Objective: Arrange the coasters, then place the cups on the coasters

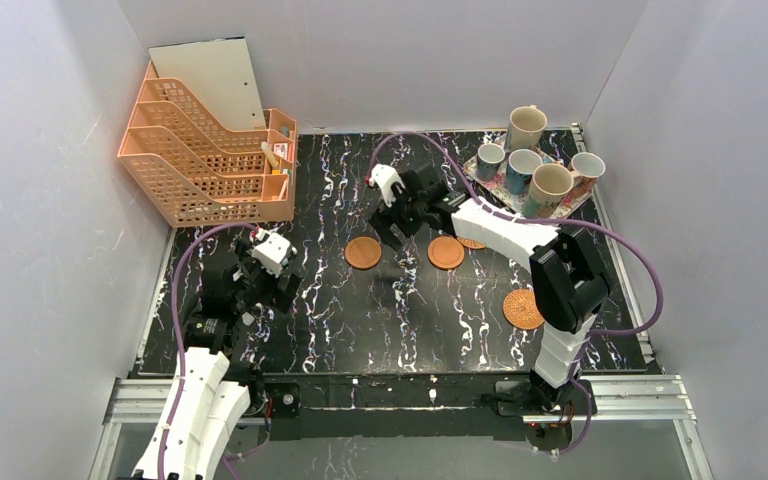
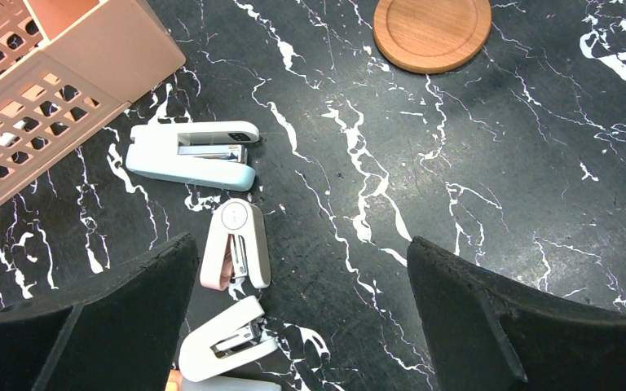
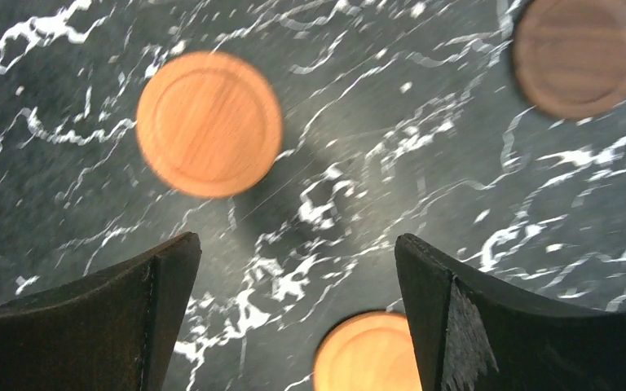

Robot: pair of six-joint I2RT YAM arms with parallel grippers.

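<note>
Several cups stand together at the back right, among them a small grey-blue cup [image 1: 490, 158], a blue cup [image 1: 522, 172] and a large beige mug [image 1: 526, 127]. Round wooden coasters lie on the dark marbled table: one left of centre [image 1: 363, 252], one right of it [image 1: 446, 252]. The right wrist view shows a dark brown coaster [image 3: 583, 57] that the right arm covers in the top view. Over the middle of the table, my right gripper [image 1: 390, 228] is open and empty. My left gripper [image 1: 288, 290] stands open at the left, nothing between its fingers.
A floral tray [image 1: 495, 184] lies under the cups. Woven coasters [image 1: 524, 309] sit at the right. An orange letter rack [image 1: 210, 175] fills the back left. Staplers [image 2: 191, 155] lie near the left gripper. The front middle of the table is clear.
</note>
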